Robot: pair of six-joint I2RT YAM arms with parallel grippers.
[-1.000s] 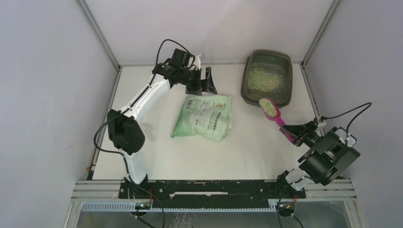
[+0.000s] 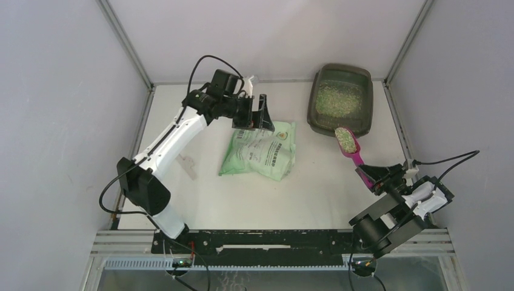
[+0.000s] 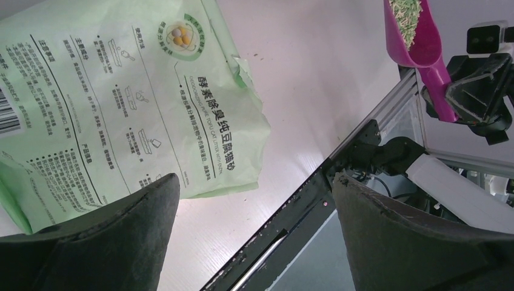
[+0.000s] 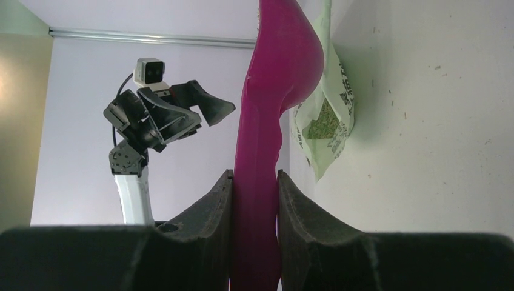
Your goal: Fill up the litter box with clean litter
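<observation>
A pink scoop heaped with pale green litter is held by its handle in my right gripper, which is shut on it. In the top view its bowl appears at the front edge of the dark green litter box. Pale litter covers part of the box floor. The green and white litter bag lies on the table, and its printed face fills much of the left wrist view. Over the bag's back edge hangs my left gripper, open and empty. In the right wrist view, the scoop handle runs between the fingers.
A dark rail runs along the table's front edge. Grey walls close in the left, back and right sides. Bare table lies between the bag and my right arm. A few specks dot the surface.
My left gripper has shifted slightly down and left in the top view, its arm swinging left. The right arm's elbow has moved left; the scoop has drifted only slightly.
</observation>
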